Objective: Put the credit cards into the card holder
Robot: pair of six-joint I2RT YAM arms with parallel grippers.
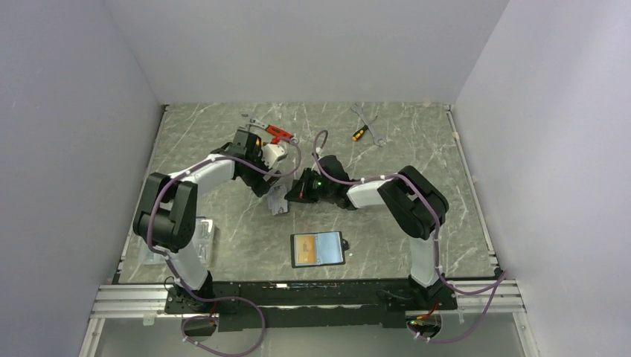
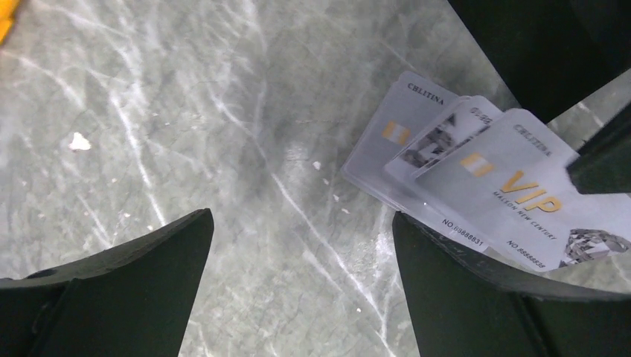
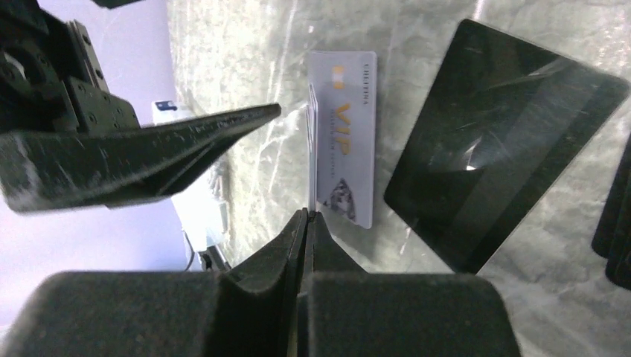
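In the right wrist view my right gripper is shut on thin silver cards [image 3: 312,149], seen edge-on; I cannot tell how many. Below them a silver VIP card [image 3: 346,134] lies flat on the marble table. From the left wrist view, the held VIP card [image 2: 513,186] is raised over a CHLITINA card [image 2: 394,123] on the table, with a picture card [image 2: 439,137] between. My left gripper stands open, nothing between its fingers, left of the cards. A black-framed case [image 1: 318,265], possibly the card holder, shows orange and light-blue panels near the front.
A black card [image 3: 506,134] lies right of the silver ones, with another dark item [image 3: 619,230] at the frame's edge. A clear tray [image 1: 205,238] sits front left. Behind are a red tool [image 1: 281,134], a wrench [image 1: 368,123] and a yellow-handled screwdriver [image 1: 360,134].
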